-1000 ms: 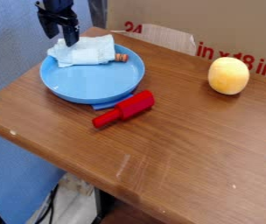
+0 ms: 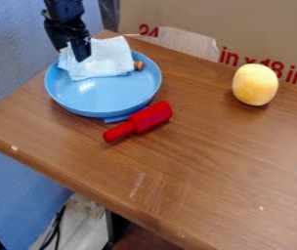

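Observation:
A blue plate [image 2: 102,98] sits at the left of the wooden table, holding a white cloth [image 2: 106,59] with a small orange-brown item [image 2: 137,65] at its right edge. My black gripper [image 2: 75,51] reaches down from the top left to the left part of the cloth. Its fingertips are small and dark against the cloth, and I cannot tell whether they are shut on it.
A red bottle-like object [image 2: 138,120] lies below the plate. A yellow mango-like fruit [image 2: 254,84] stands at the back right, near a cardboard wall [image 2: 217,20]. The front and middle of the table [image 2: 203,186] are clear.
My gripper now sits slightly lower than a second ago. The cloth's left part has shifted a little.

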